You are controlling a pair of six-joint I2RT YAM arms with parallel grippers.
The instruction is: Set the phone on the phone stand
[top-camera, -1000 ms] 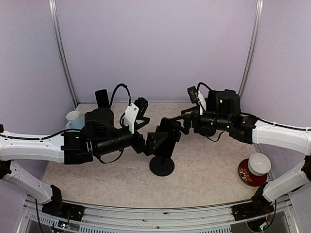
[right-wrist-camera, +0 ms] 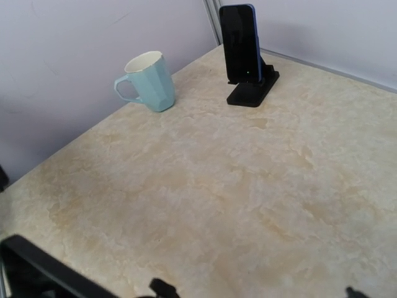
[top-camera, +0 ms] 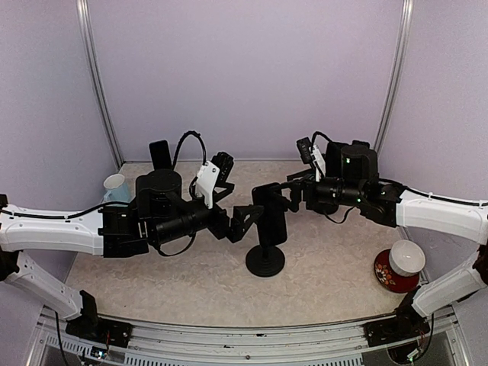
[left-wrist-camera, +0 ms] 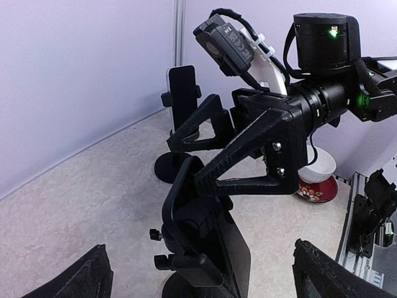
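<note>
In the middle of the table a black phone stand (top-camera: 266, 260) with a round base holds a tilted dark panel (top-camera: 271, 221); whether that is the phone cannot be told. My left gripper (top-camera: 235, 207) is open at the panel's left side. My right gripper stands open by the panel's top. In the right wrist view a blue-edged phone (right-wrist-camera: 240, 43) stands upright on another stand (right-wrist-camera: 251, 94). Behind the right arm, another phone (left-wrist-camera: 183, 99) rests on a stand (left-wrist-camera: 169, 171).
A light blue mug (right-wrist-camera: 158, 87) is at the back left. A white bowl (top-camera: 406, 255) on a red saucer (top-camera: 387, 280) sits at the front right. Open tabletop lies in front of the middle stand.
The middle stand has shifted slightly to the right and its panel looks more upright. Both arms have moved only very slightly.
</note>
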